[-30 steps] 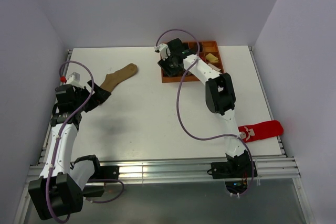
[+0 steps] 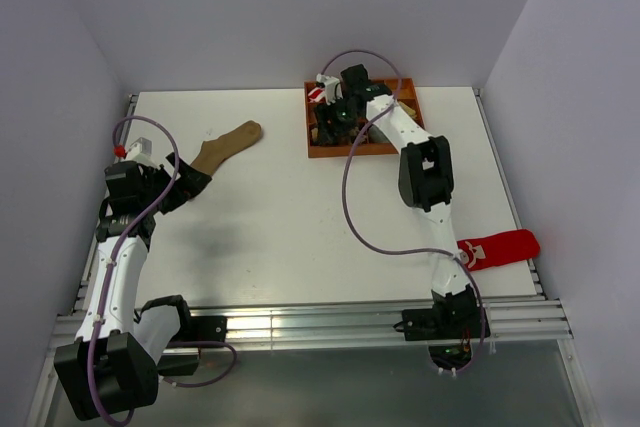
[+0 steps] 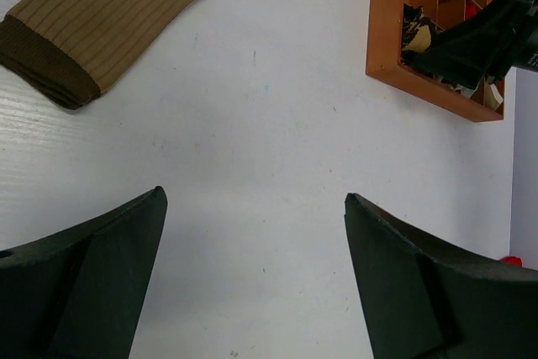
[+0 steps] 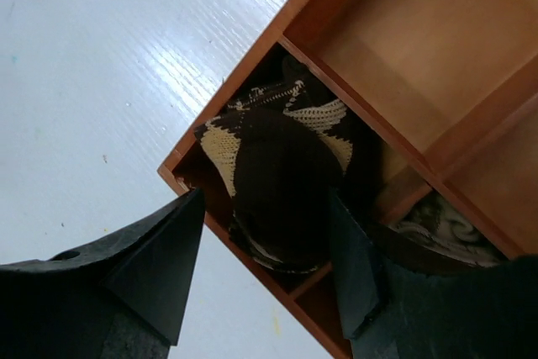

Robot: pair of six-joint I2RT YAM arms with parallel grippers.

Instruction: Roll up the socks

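A dark sock with cream patterning point(image 4: 286, 166) lies bunched in a corner compartment of the wooden box point(image 4: 252, 55). My right gripper stands open, its fingers spread over that sock, which rests inside the compartment walls. In the top view, the right arm hides much of the box's left side. A brown ribbed sock point(image 2: 230, 145) lies flat at the back left of the table, its cuff point(image 3: 50, 69) showing in the left wrist view. My left gripper is open and empty above the table. At the right edge a red sock point(image 2: 505, 249) lies flat.
Another patterned sock point(image 4: 445, 229) occupies a neighbouring compartment. An empty compartment point(image 4: 429, 48) adjoins the corner one. Something red and white point(image 2: 317, 94) shows at the box's back left. The middle of the table point(image 2: 280, 237) is clear.
My right gripper has moved a little to the right over the box. That sock stays in its compartment. The left arm is still.
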